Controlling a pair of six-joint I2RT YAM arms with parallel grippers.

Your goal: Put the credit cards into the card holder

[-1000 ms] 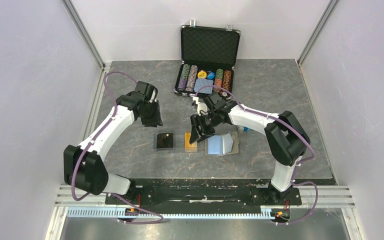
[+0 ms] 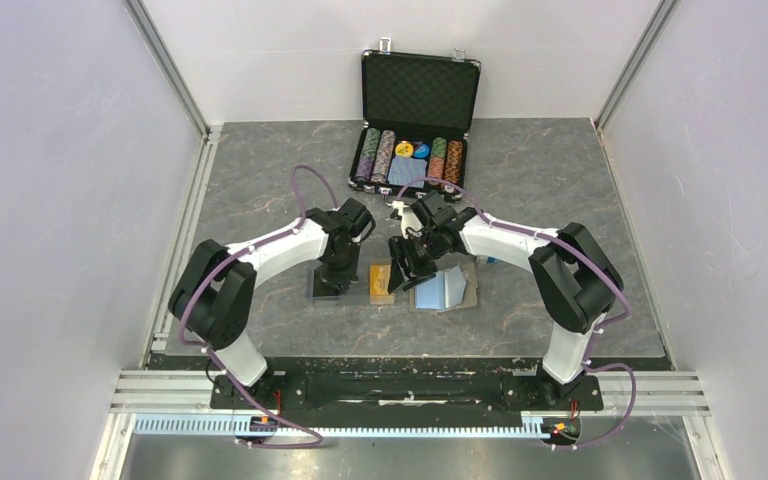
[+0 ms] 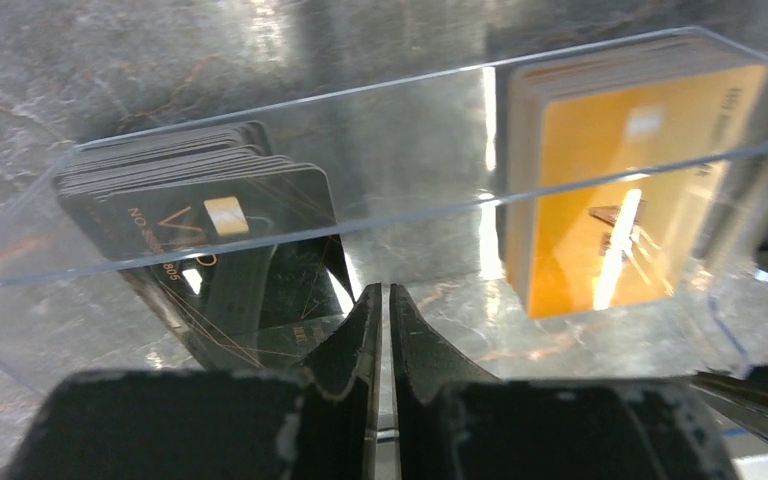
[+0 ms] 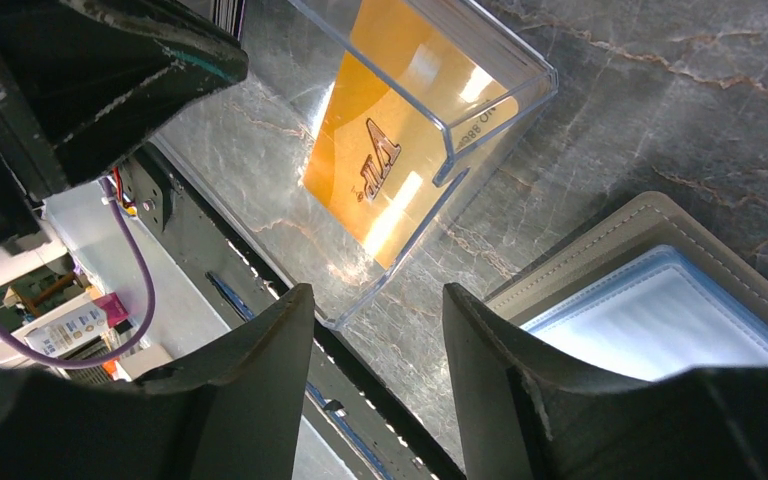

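A clear tray (image 3: 410, 255) holds a stack of black cards (image 3: 225, 215) at its left end and a stack of yellow cards (image 3: 610, 210) at its right. Beside the black stack, my left gripper points down over the tray with its fingers shut together; nothing shows between them. From above, the left gripper (image 2: 334, 286) partly covers the black cards. My right gripper is part open and empty, near the tray's right end and the yellow cards (image 4: 390, 150). Right of it lies the open card holder (image 4: 632, 225), with a pale blue sleeve (image 4: 670, 310) inside.
An open black case (image 2: 422, 90) with poker chips stands at the back. A small blue object (image 2: 489, 261) sits behind the card holder. The two grippers are close together; the table's outer sides are clear.
My left arm has swung right and come down over the black cards. The right gripper has shifted slightly right, while the tray and card holder have stayed put.
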